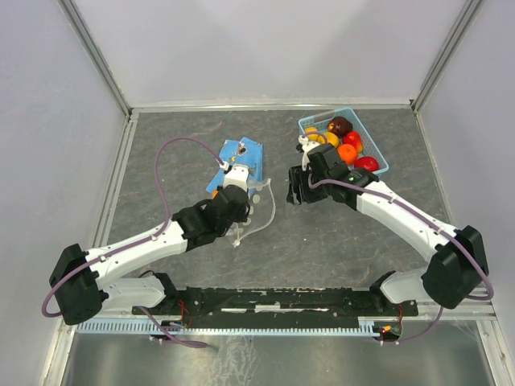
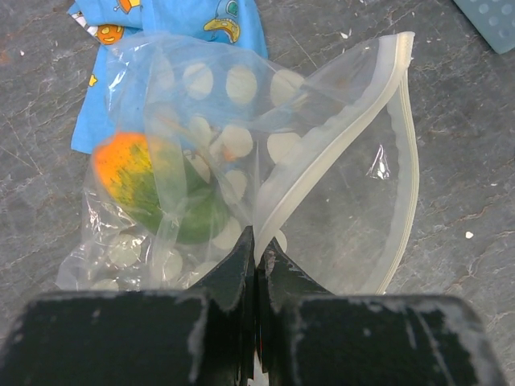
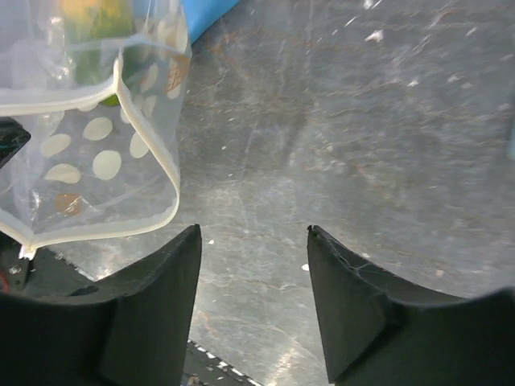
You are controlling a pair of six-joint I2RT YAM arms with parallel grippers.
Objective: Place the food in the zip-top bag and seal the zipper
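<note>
The clear zip top bag (image 2: 338, 201) lies with its mouth spread toward the right, its white zipper edges apart. Inside it rests an orange-and-green fruit (image 2: 153, 185), seen through the dotted film in the left wrist view. My left gripper is shut on the bag's near zipper edge. Right of the bag mouth, my right gripper stands with its fingers apart and only bare table between them. In the right wrist view, the bag's loose rim (image 3: 153, 141) is left of those fingers, not touching them.
A light blue basket (image 1: 380, 158) of fruit stands at the back right, near the right arm. A blue printed cloth (image 1: 251, 153) lies behind the bag, partly under it in the left wrist view. The dark table (image 1: 314, 249) is bare in front of the right gripper.
</note>
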